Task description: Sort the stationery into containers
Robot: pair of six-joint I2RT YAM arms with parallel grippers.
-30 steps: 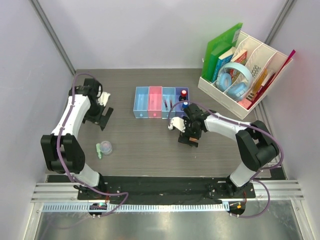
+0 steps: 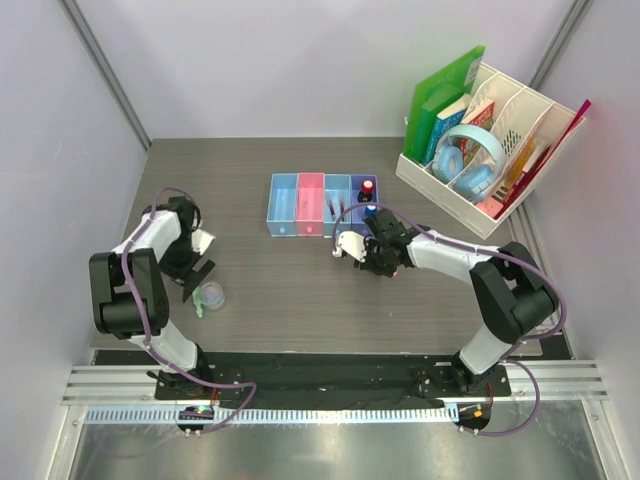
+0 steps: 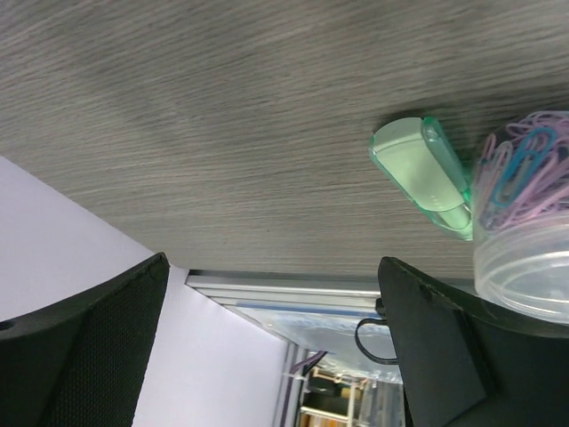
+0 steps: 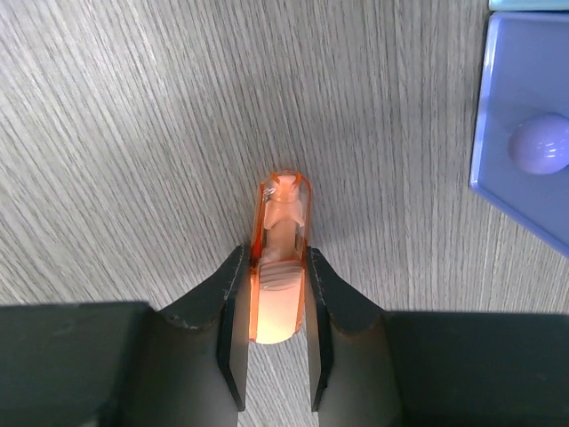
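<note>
In the right wrist view an orange translucent correction tape point(image 4: 280, 236) lies lengthwise between the fingers of my right gripper. Those fingers are closed in against both its sides, low over the table in front of the container. My left gripper point(image 2: 197, 281) is wide open and empty above the left side of the table. Near its right finger in the left wrist view lie a green correction tape point(image 3: 416, 165) and a clear round tub of paper clips point(image 3: 524, 196). The divided container point(image 2: 311, 205) has blue, pink, light-blue and purple compartments; the light-blue one holds pens.
The purple compartment holds bottles, one with a red cap point(image 2: 367, 187) and one with a blue cap point(image 2: 370, 210). A white rack point(image 2: 447, 205) with books and headphones fills the back right corner. The middle of the table is bare.
My left gripper has moved toward the front, closer to the green tape and the tub, staying open. The right gripper's fingers have drawn together around the orange tape, with the arm barely shifting.
</note>
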